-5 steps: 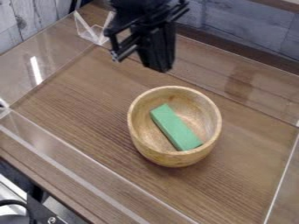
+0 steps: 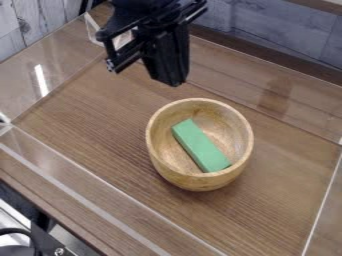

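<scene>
A round light wooden bowl (image 2: 166, 163) sits on the wooden surface right of centre, holding a green rectangular block (image 2: 202, 144) lying at a slant. Above and behind the bowl, the black gripper (image 2: 155, 64) hangs from the top of the view, apart from the bowl. I see nothing held in it, but its dark fingers are hard to tell apart.
The wooden floor (image 2: 80, 130) is clear left and right of the bowl. Edges of the enclosure run along the top right and the left side. A black cable lies at the bottom left corner.
The gripper has shifted slightly to the left over the last second. The bowl and green block have not moved.
</scene>
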